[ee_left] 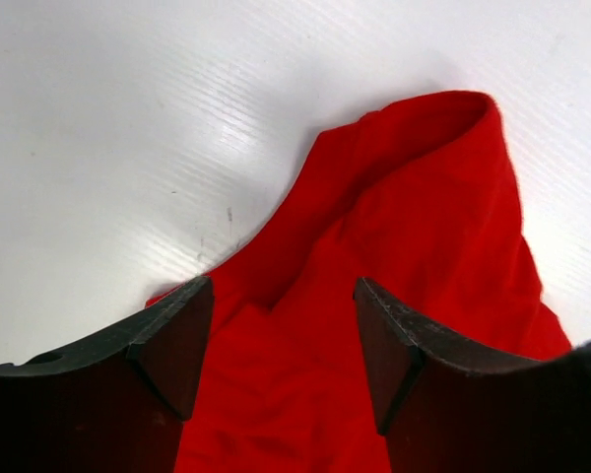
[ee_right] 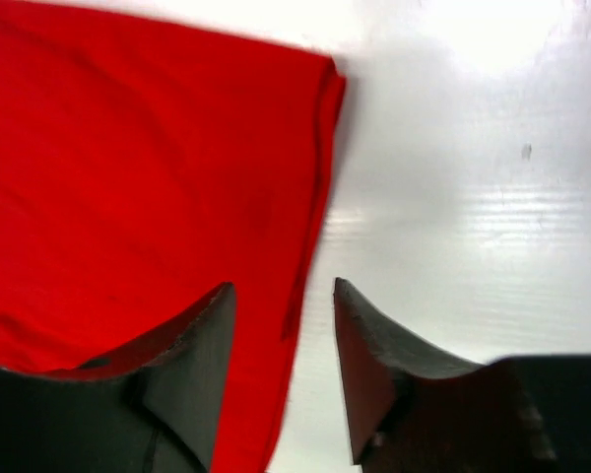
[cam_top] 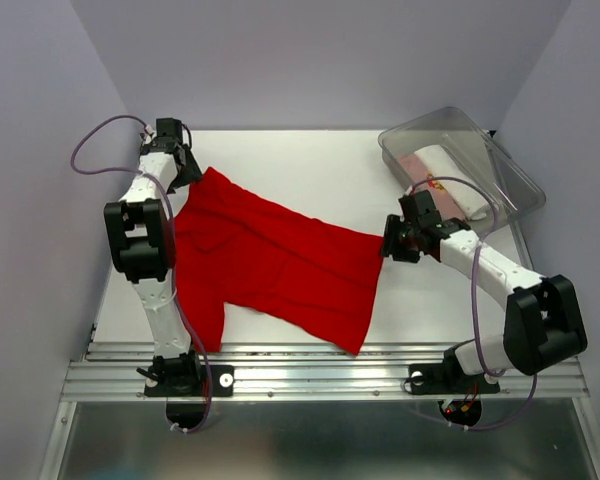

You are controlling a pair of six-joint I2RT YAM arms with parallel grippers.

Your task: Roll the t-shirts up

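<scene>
A red t-shirt (cam_top: pixel 280 265) lies folded lengthwise on the white table, its long body slanting from upper left to lower right. At its upper left corner my left gripper (cam_top: pixel 194 180) stands open; the left wrist view shows the shirt's loose red fabric (ee_left: pixel 414 217) below and between the parted fingers. By the shirt's right end is my right gripper (cam_top: pixel 388 240). Its fingers are apart in the right wrist view, one fingertip (ee_right: pixel 222 296) over the cloth and the other (ee_right: pixel 345 296) over bare table, with the folded red edge (ee_right: pixel 315 217) beneath the gap. Neither gripper holds cloth.
A clear grey bin (cam_top: pixel 525 190) at the back right holds rolled pink and white bundles (cam_top: pixel 452 180). Bare table (cam_top: pixel 290 170) lies behind the shirt, and a metal rail (cam_top: pixel 290 360) runs along the front edge.
</scene>
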